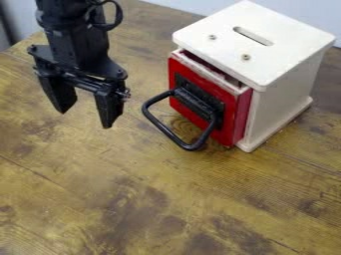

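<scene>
A white wooden box with a slot in its top stands at the upper right of the camera view. Its front holds a red door with a black panel and a black loop handle sticking out toward the lower left. To the left of the box, raised and apart from the handle, hangs my black gripper, open, its two fingers pointing down with nothing between them.
The brown wooden table is clear across the front and lower left. A pale wall or background shows beyond the table's edge at the top.
</scene>
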